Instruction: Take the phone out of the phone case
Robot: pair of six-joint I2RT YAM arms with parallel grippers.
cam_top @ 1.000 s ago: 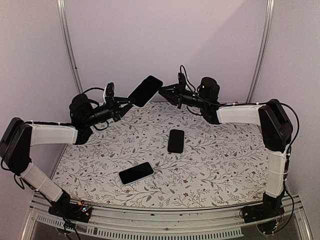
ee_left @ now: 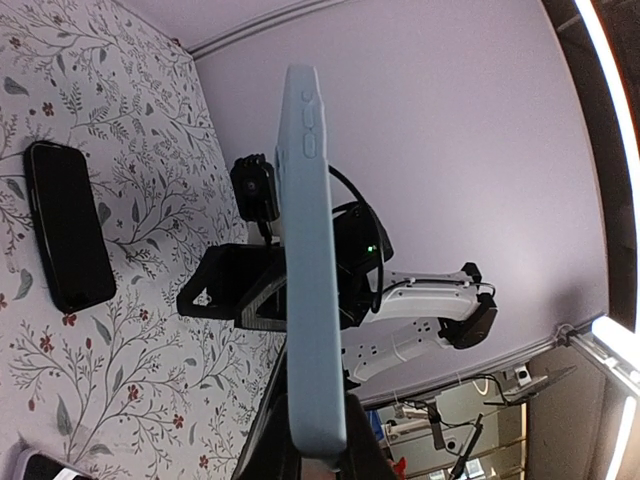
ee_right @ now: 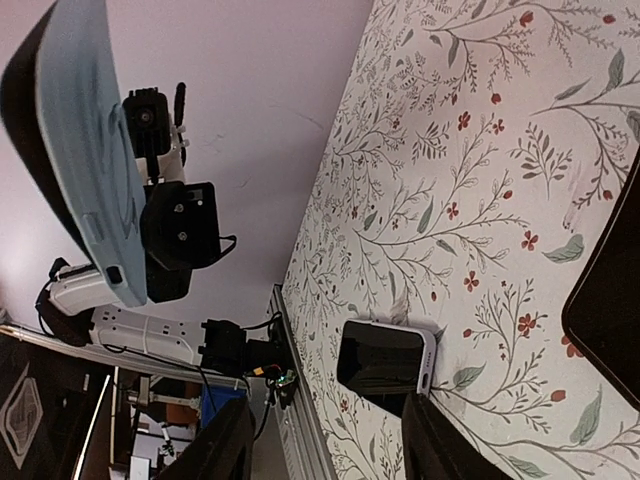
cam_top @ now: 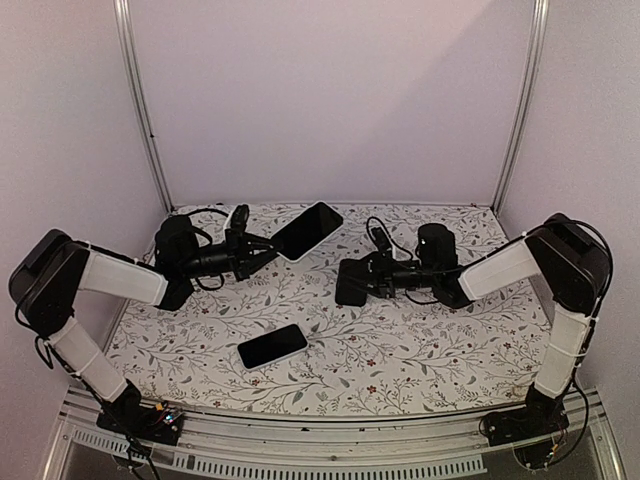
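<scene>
A phone in a light blue case (ee_left: pixel 315 270) hangs tilted above the table, its black screen (cam_top: pixel 308 230) facing up in the top view. My left gripper (cam_top: pixel 276 245) is shut on its lower left end. In the right wrist view, the blue back (ee_right: pixel 90 150) and dark screen side still lie together, high at the left. My right gripper stands open with an empty gap between its fingers, apart from the held phone. The top view has it over the right part of another black phone.
That black phone (cam_top: pixel 350 290) lies flat on the flowered tablecloth under my right gripper. Another dark phone with a pale edge (cam_top: pixel 273 347) rests nearer the front, left of centre. Free cloth (cam_top: pixel 400 355) spreads across the front right.
My right gripper has left the held phone's upper right end, moving down and slightly right toward the black phone on the table. The left gripper with its phone has shifted lower and rightward.
</scene>
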